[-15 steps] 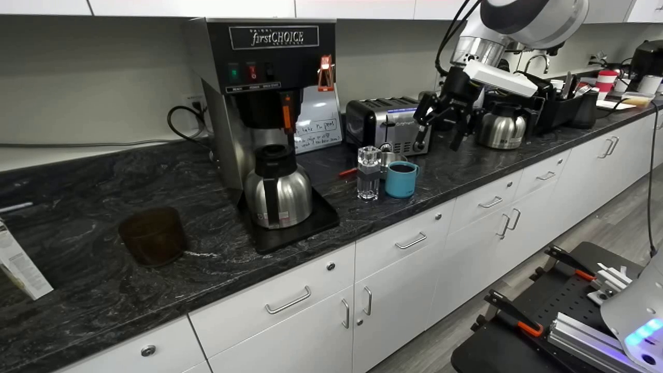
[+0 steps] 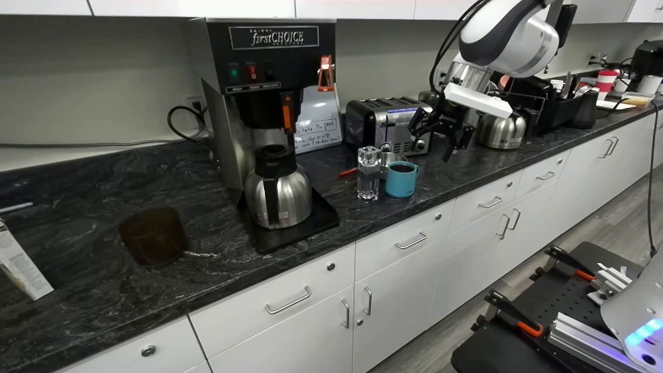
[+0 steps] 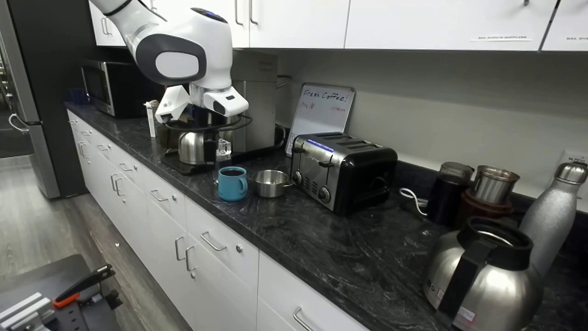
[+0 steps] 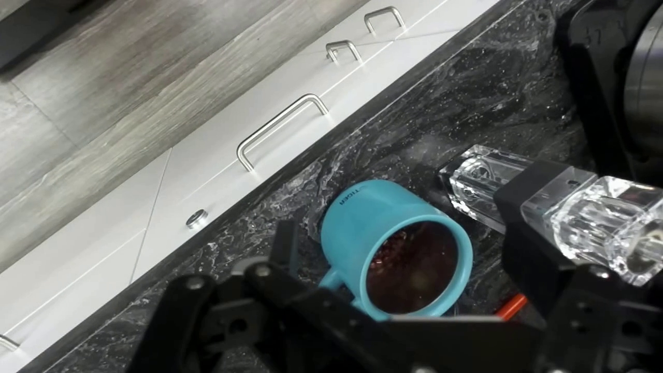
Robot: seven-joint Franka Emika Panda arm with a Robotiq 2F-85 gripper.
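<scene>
A teal mug [image 2: 401, 180] with dark liquid inside stands upright near the counter's front edge. My gripper [image 2: 435, 143] hangs open above the counter, higher than the mug and to its right in the first exterior view, with nothing held. From the wrist, the mug [image 4: 391, 248] appears in the space between the spread fingers, though the exterior view shows it apart from them. A clear faceted bottle [image 2: 368, 174] with a grey band stands just left of the mug. In the second exterior view the fingertips cannot be made out against the dark background.
A small steel cup [image 3: 270, 183] sits beside the mug, with a toaster [image 3: 344, 168] behind. The coffee maker with its carafe [image 2: 279, 192] stands left of the bottle. A red object [image 2: 348, 172] lies behind the bottle. Bare counter [image 3: 308, 237] stretches in front of the toaster.
In the first exterior view, my arm and gripper have shifted a little to the left, towards the mug, and their tilt has changed. The mug and bottle have stayed put.
</scene>
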